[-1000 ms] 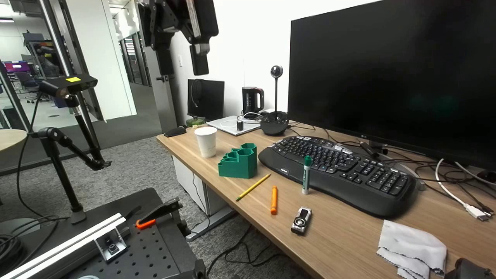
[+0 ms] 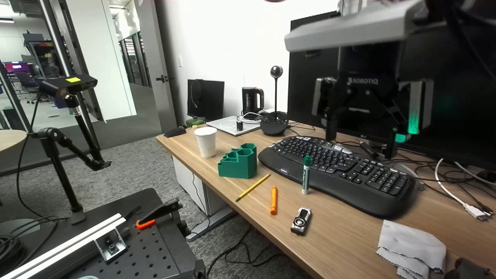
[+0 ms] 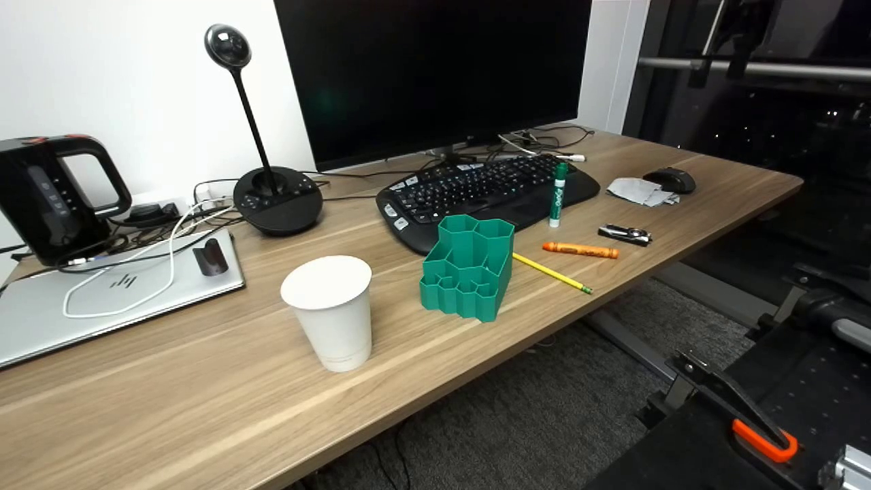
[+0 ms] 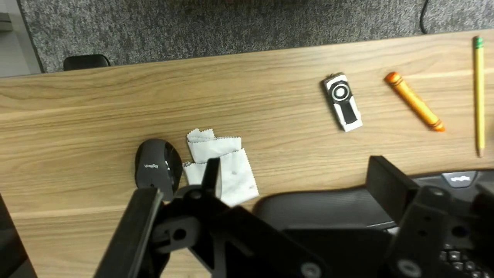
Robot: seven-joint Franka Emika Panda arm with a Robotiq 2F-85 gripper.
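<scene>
High over the right part of the desk, my gripper (image 2: 360,135) is open with nothing between its fingers; in the wrist view its two fingers (image 4: 212,178) stand wide apart above the cloth and the keyboard edge. A grey-white cloth (image 4: 236,173) lies folded beside the black mouse (image 4: 155,164). The silver-and-black USB stick (image 4: 341,102), the orange crayon (image 4: 417,102) and the yellow pencil (image 4: 479,97) lie on the wood. A green marker (image 2: 305,174) stands upright in front of the keyboard. The green hexagonal organizer (image 3: 463,269) appears empty.
A white paper cup (image 3: 333,314) stands left of the organizer. The black keyboard (image 2: 341,172) sits before the large monitor (image 3: 441,73). Farther left are a laptop (image 3: 130,298), a webcam stand (image 3: 277,200) and a kettle (image 3: 53,200). Bare wood surrounds the small items.
In exterior view 1 my gripper has moved from the upper left across to the right, in front of the monitor. The desk items have stayed put.
</scene>
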